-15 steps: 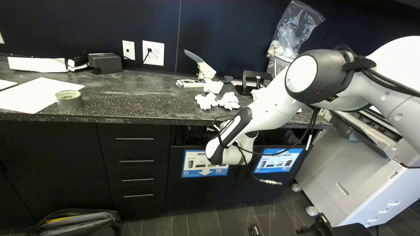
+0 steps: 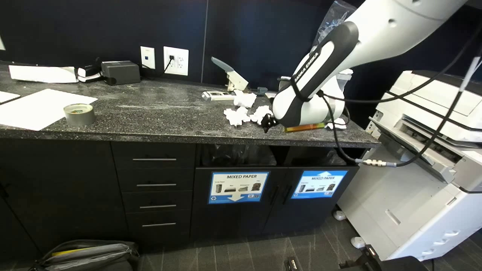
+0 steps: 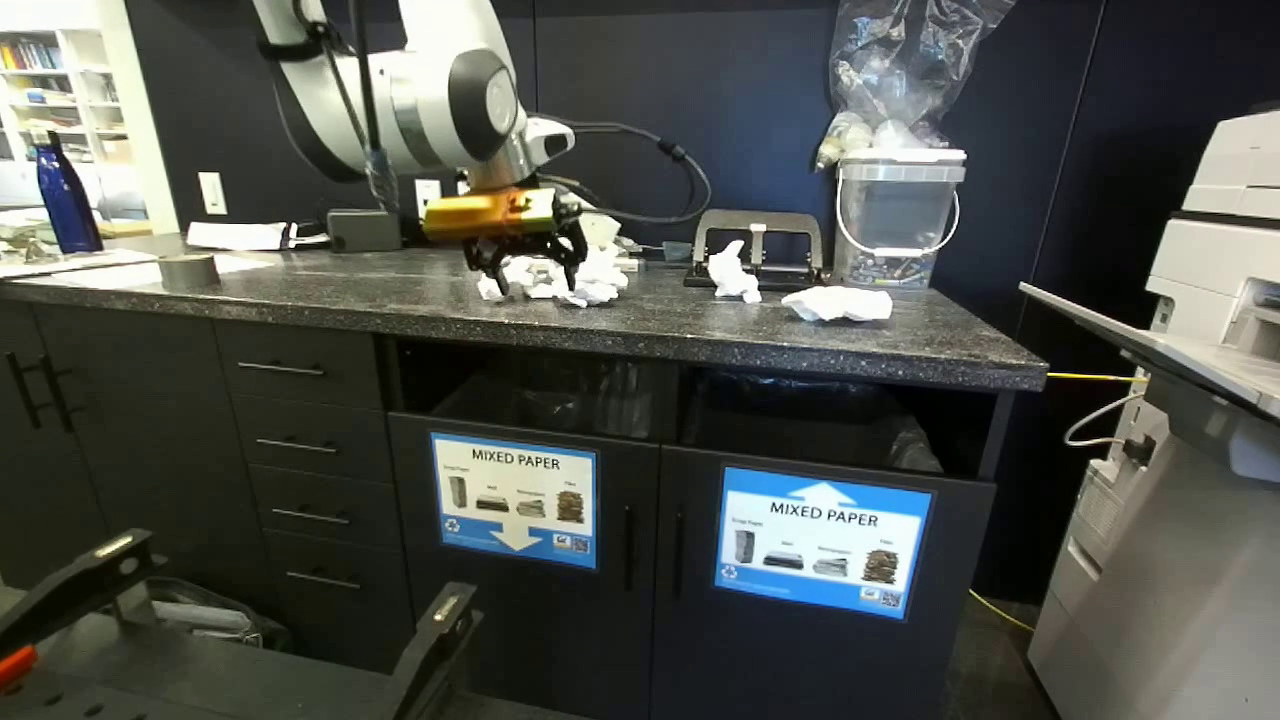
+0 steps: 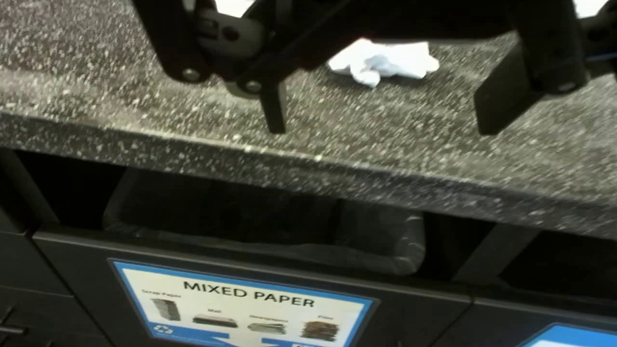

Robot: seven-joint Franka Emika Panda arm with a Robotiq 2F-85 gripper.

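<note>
My gripper is open above the front part of the dark speckled counter, with nothing between its fingers. In the wrist view, a crumpled white paper (image 4: 382, 60) lies on the counter behind the gap between the fingertips. Exterior view 1 shows a cluster of crumpled papers (image 2: 237, 116) left of the gripper. From exterior view 2, my gripper (image 3: 536, 286) is in front of that cluster and partly covers it. Two more white papers, one upright (image 3: 731, 274) and one flatter (image 3: 837, 304), lie further right.
Open bin slots (image 3: 528, 396) sit beneath the counter edge (image 3: 576, 334), above doors with MIXED PAPER signs (image 3: 513, 502). A hole punch (image 3: 756, 246) and a clear bucket (image 3: 897, 216) stand at the back. A tape roll (image 2: 79, 114) rests at left; the counter between it and the cluster is clear.
The arm has risen from in front of the cabinet doors to above the counter, moving right in exterior view 1. The clustered papers at left have not visibly moved.
</note>
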